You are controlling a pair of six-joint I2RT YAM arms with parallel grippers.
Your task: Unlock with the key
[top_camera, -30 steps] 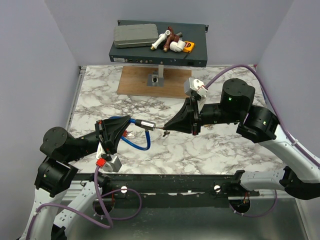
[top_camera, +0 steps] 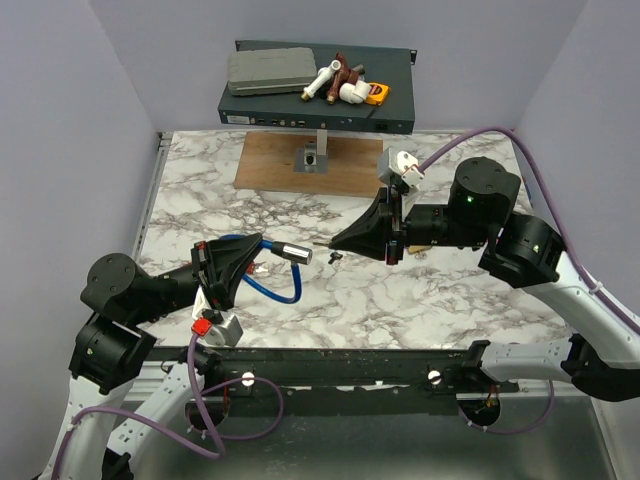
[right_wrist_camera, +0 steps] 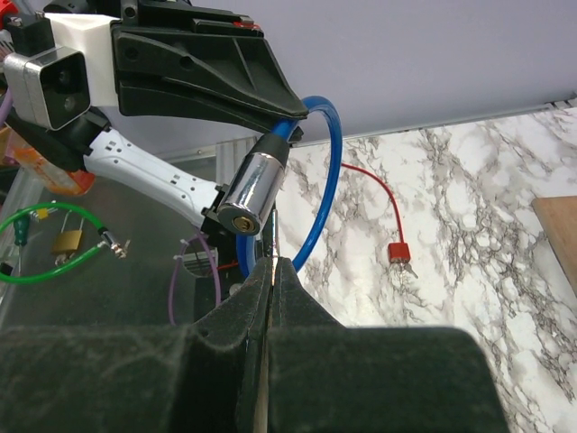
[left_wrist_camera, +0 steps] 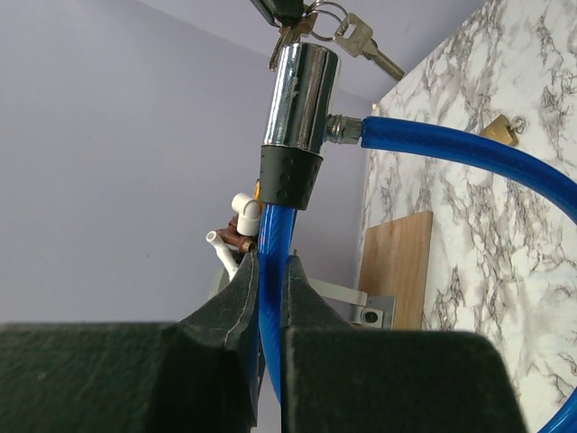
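A blue cable lock with a chrome cylinder (top_camera: 292,252) hangs from my left gripper (top_camera: 257,240), which is shut on the blue cable (left_wrist_camera: 276,236) just behind the black collar. The keyhole face (right_wrist_camera: 242,223) shows in the right wrist view. My right gripper (top_camera: 333,243) is shut on a key (top_camera: 320,244) whose blade points left toward the lock. Its tip is outside the keyhole, slightly off to the far side of the cylinder's end in the top view. A second key (left_wrist_camera: 365,42) dangles from the same ring in the left wrist view.
A brass padlock (left_wrist_camera: 499,131) and a red lock (right_wrist_camera: 398,253) lie on the marble table (top_camera: 200,190). Behind them is a wooden board (top_camera: 265,163) with a metal bracket. A green cable lock (right_wrist_camera: 54,275) lies off to the side.
The key's tip was at the lock's end about a second ago. Now my right gripper has shifted slightly right and away from me, leaving a gap. The left arm looks still.
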